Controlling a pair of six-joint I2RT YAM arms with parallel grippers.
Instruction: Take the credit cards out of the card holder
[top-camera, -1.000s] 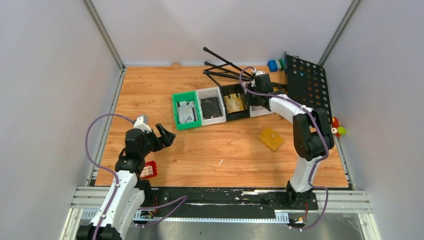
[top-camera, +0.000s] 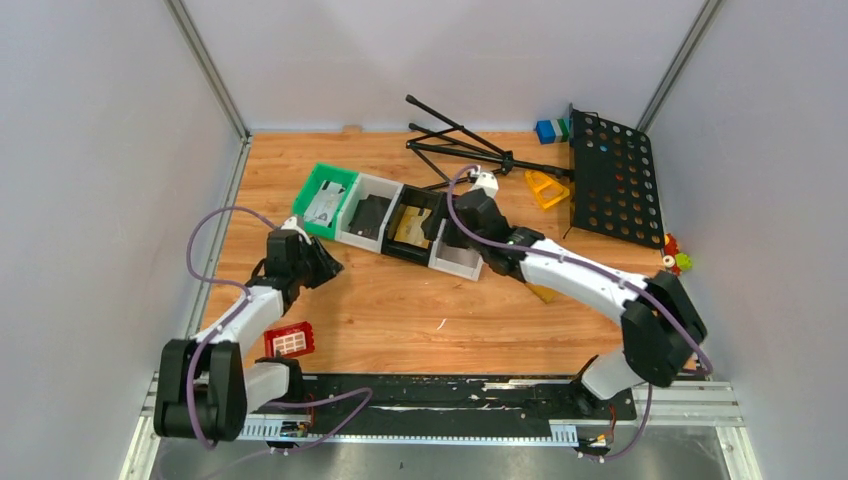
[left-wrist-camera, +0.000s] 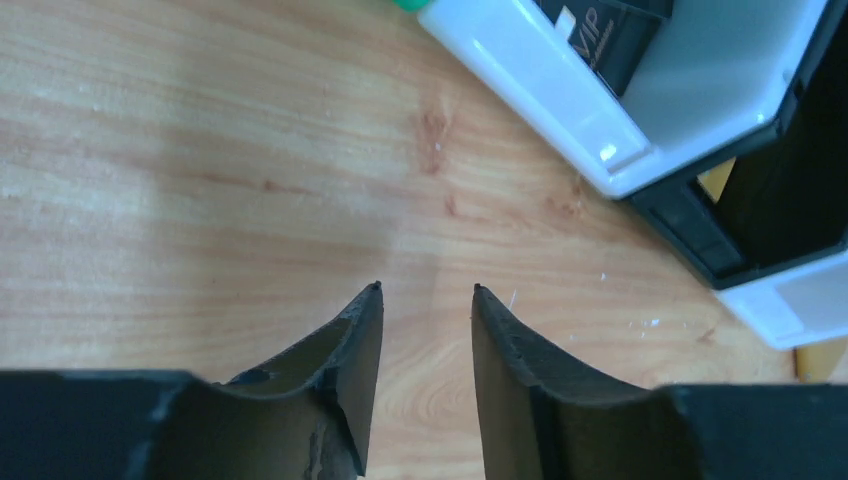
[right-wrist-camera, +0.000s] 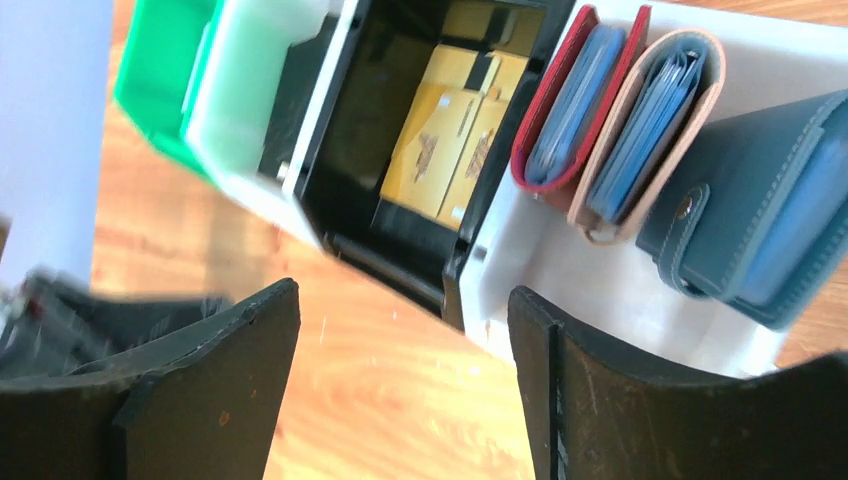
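Observation:
A yellow card holder (top-camera: 541, 292) lies on the table, mostly hidden under my right arm. In the right wrist view, card holders stand in the end white compartment: a red one (right-wrist-camera: 577, 100), a tan one (right-wrist-camera: 655, 130) and a dark teal one (right-wrist-camera: 745, 200). Over that compartment and the black one beside it, my right gripper is open, with nothing between its fingers. My left gripper is part open and empty above bare wood, to the front left of the compartments.
The row of compartments slants across the table: green (top-camera: 303, 222), white (top-camera: 359, 241), black (top-camera: 405, 254), white (top-camera: 455, 267). Behind it lies a black tripod stand (top-camera: 460, 150). A red object (top-camera: 289, 340) lies near the left arm. The front middle is clear.
The compartment row has shifted left and turned aslant. My right arm went left with it, and its elbow swung out rightward. The left gripper moved slightly and its fingers drew closer together.

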